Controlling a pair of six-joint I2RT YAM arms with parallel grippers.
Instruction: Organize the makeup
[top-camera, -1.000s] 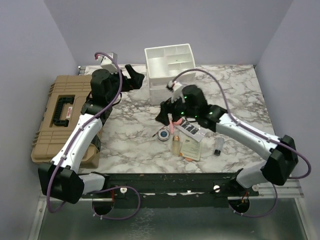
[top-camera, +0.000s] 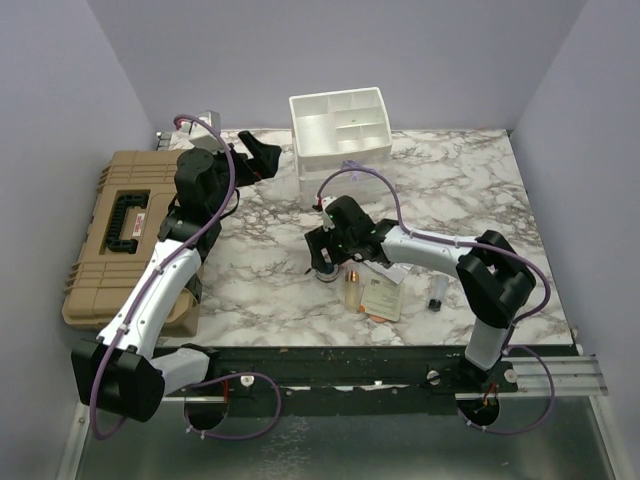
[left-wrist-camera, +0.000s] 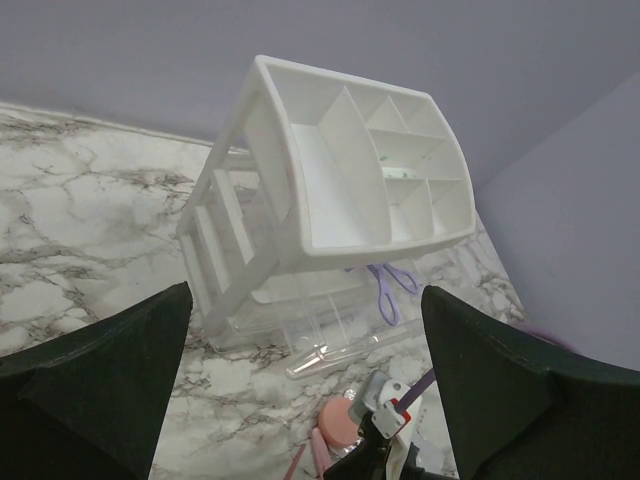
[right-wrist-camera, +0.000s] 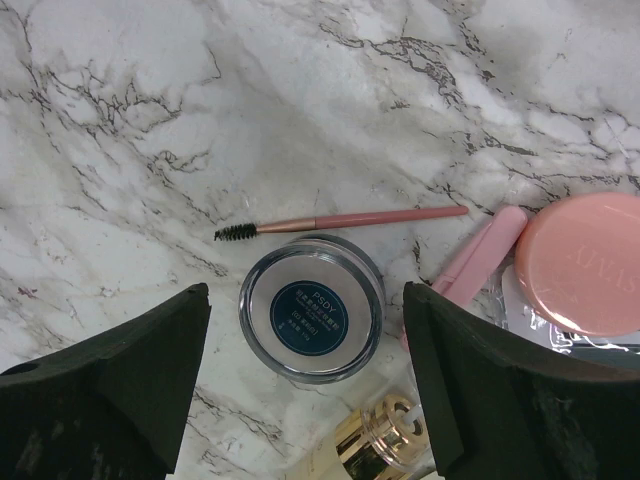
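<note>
My right gripper is open, hovering over a round jar (right-wrist-camera: 311, 308) with a dark label. Around it lie a slim spoolie brush (right-wrist-camera: 363, 218), a pink stick (right-wrist-camera: 481, 255), a pink compact (right-wrist-camera: 582, 260) and a gold-capped bottle (right-wrist-camera: 363, 445). In the top view, a card (top-camera: 380, 300) and a small tube (top-camera: 437, 292) lie to the right. My left gripper is open and raised at the left, facing the white organizer (left-wrist-camera: 370, 160) at the back, which has compartments on top and purple scissors (left-wrist-camera: 385, 300) lower down.
A tan hard case (top-camera: 110, 280) fills the left side of the table. Bare marble (top-camera: 470, 190) shows at the back right and in front of my left arm. Grey walls enclose the sides and back.
My right gripper has come down over the jar. My left arm has moved a little leftward.
</note>
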